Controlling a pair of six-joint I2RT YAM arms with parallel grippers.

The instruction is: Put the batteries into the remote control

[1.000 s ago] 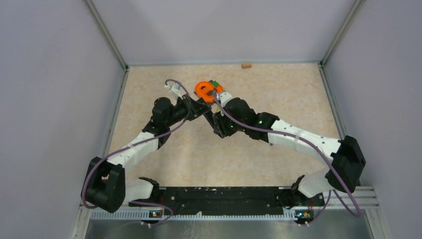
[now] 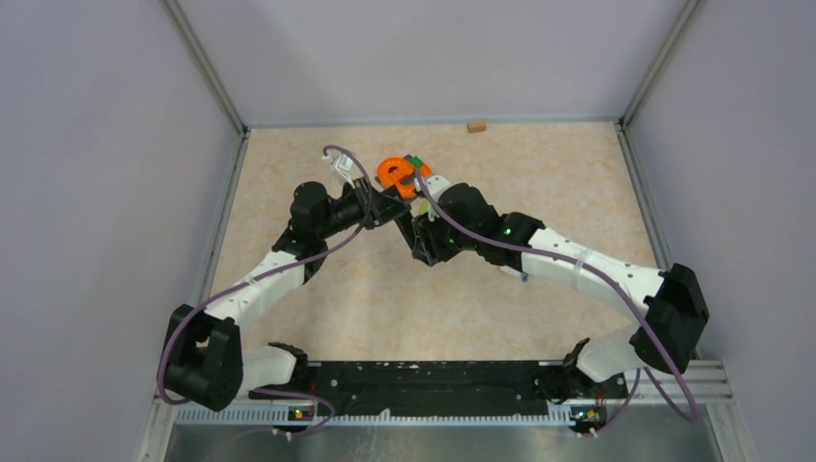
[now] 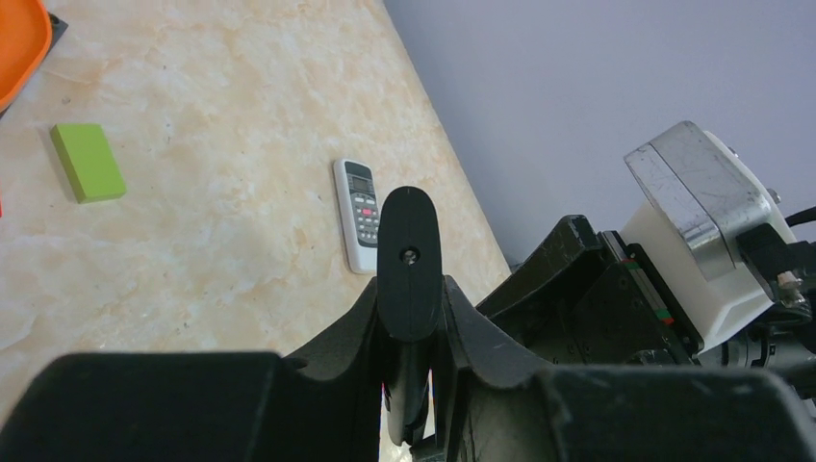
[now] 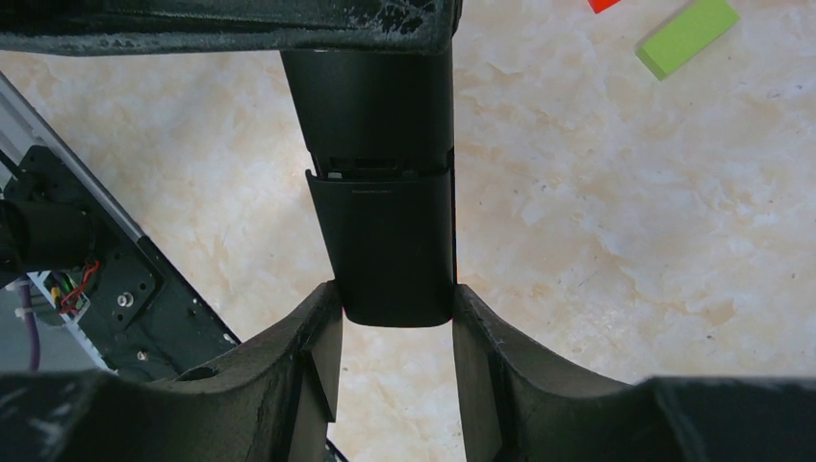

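Observation:
A black remote control (image 2: 405, 223) (image 4: 380, 106) is held in the air between both grippers, mid-table. My left gripper (image 2: 390, 202) is shut on one end. My right gripper (image 2: 421, 241) is shut on the other end, where the battery cover (image 4: 383, 241) shows a narrow gap from the rest of the body. A white remote (image 3: 358, 217) lies on the table beyond them. No loose battery can be made out clearly.
A green block (image 3: 89, 162) (image 4: 686, 38) and an orange object (image 2: 395, 173) lie behind the grippers. A small tan block (image 2: 476, 126) is at the back edge. The front and left of the table are clear.
The right arm has shifted very slightly in the top view; both grippers still hold the black remote in about the same place.

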